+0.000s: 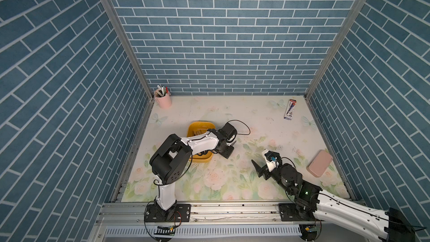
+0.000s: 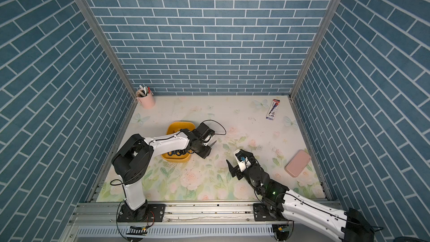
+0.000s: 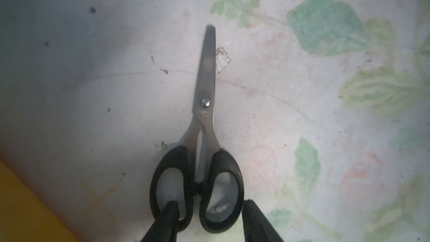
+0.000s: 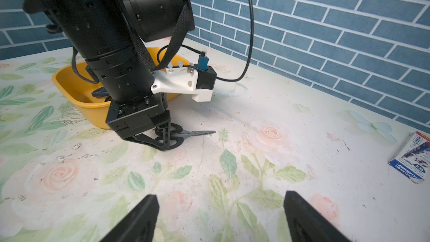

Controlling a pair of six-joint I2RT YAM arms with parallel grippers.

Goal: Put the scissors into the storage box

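Note:
Scissors [image 3: 206, 85] with black handles lie flat on the table, points away from the left wrist camera. My left gripper is part open, low over the handles, one fingertip at the left loop, the other beside the right loop; contact is unclear. The yellow storage box [image 1: 201, 125] stands left of the scissors, holding dark-handled items, partly hidden by my left arm. My right gripper is open and empty, over the right-hand middle front of the table.
A pink pen cup [image 1: 164, 101] is at the back left, a small printed pack [image 1: 289, 109] at the back right, a pink block [image 1: 319, 163] at the right. The back middle of the table is clear.

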